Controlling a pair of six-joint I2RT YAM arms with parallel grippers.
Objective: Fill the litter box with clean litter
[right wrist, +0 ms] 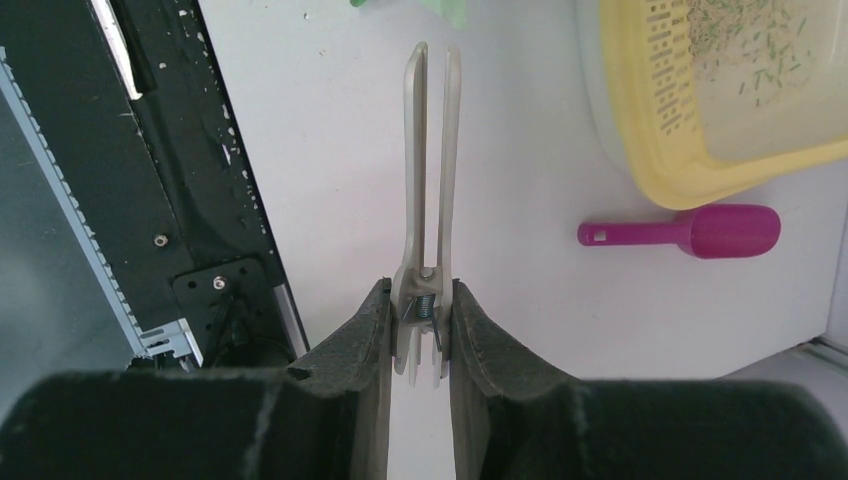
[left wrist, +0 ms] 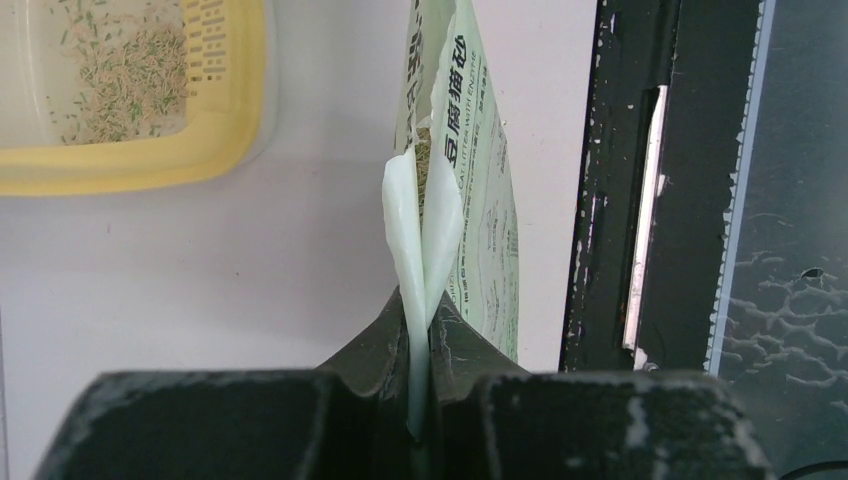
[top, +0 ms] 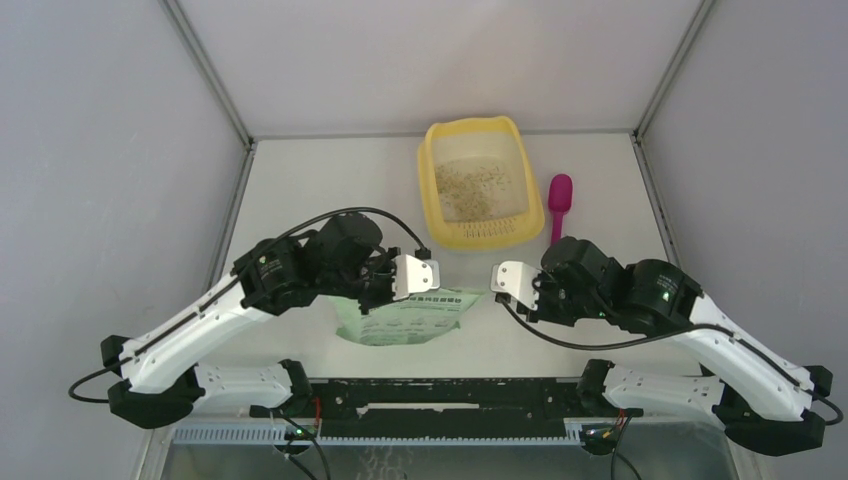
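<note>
A pale green litter bag (top: 405, 320) with dark printing hangs from my left gripper, which is shut on a pinched fold of its top. In the left wrist view, tan litter (left wrist: 424, 165) shows through a gap in the bag above that fold. My right gripper grips a pale plastic spring clip (right wrist: 447, 170) by its sprung end, its two long arms pointing away, close together and clear of the bag. The yellow litter box (top: 432, 200) stands behind the arms with a thin scatter of litter on its floor.
A magenta scoop (top: 560, 195) lies just right of the litter box. Black and toothed metal rails (top: 450, 395) run along the table's front edge. White tabletop (top: 320, 180) is bare left of the box.
</note>
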